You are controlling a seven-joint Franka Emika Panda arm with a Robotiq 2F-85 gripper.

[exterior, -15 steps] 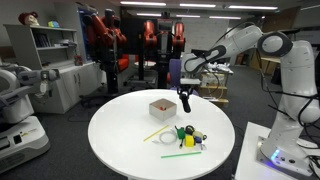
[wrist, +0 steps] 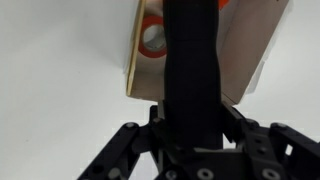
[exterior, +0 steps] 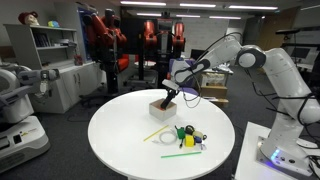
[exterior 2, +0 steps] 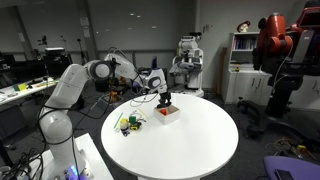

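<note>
My gripper is shut on a long black object [wrist: 192,60], which stretches away from the fingers across the wrist view. The object's far part lies over an open box [wrist: 150,78], whose inside shows orange-red items [wrist: 153,38]. In exterior view 1 the black object [exterior: 170,93] slants over the right side of the box [exterior: 158,112]. Exterior view 2 shows the box [exterior 2: 172,117] with something orange in it, and the dark held object [exterior 2: 164,100] just above its rim. Whether the object touches the box cannot be made out.
Several small items, among them a yellow one [exterior: 187,141], lie right of the box on the round white table [exterior: 120,135]. A yellow stick [exterior: 156,132], a pale ring [exterior: 167,137] and a green stick [exterior: 180,154] lie in front. The table's left side is clear.
My arm has carried the black object leftward from the right of the box to over it. The object has gone from near upright to slanted. The table items look unmoved.
</note>
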